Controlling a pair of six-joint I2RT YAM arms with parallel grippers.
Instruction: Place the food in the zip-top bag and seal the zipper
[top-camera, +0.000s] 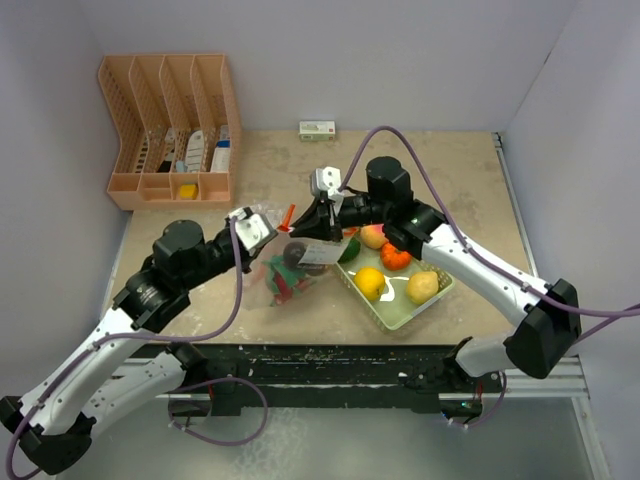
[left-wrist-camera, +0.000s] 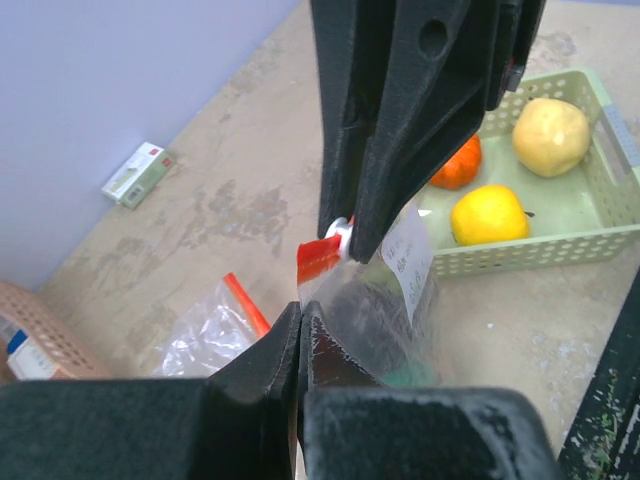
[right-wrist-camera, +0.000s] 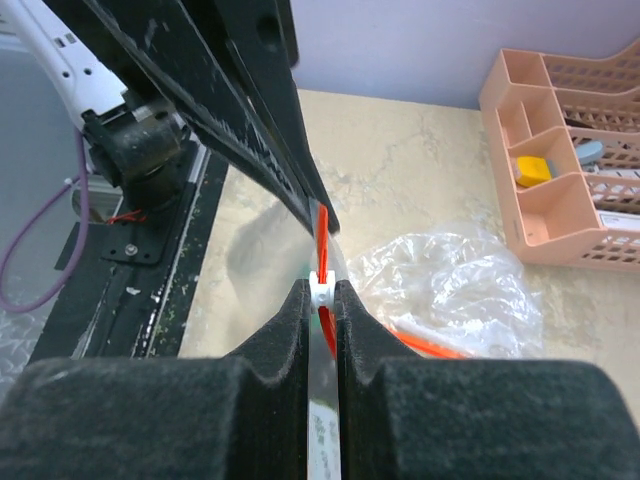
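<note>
A clear zip bag (top-camera: 290, 275) with a red zipper and a white label (top-camera: 322, 254) hangs at the table's middle, dark, green and red food inside it. My right gripper is shut on the bag's white slider (right-wrist-camera: 322, 287), the red zipper strip (right-wrist-camera: 322, 235) running through it. Close by on the left, my left gripper is shut, and nothing shows between its fingers. In the left wrist view, its tips are just short of the zipper's red end (left-wrist-camera: 318, 257). Behind them, more red strip (left-wrist-camera: 247, 304) lies on crumpled clear plastic (left-wrist-camera: 208, 335).
To the right, a green basket (top-camera: 398, 326) holds a lemon (top-camera: 370, 283), a pale round fruit (top-camera: 422, 288) and an orange pumpkin (top-camera: 395, 257). An orange rack (top-camera: 125, 190) stands at back left, a small box (top-camera: 317, 130) at the back. The back right table is clear.
</note>
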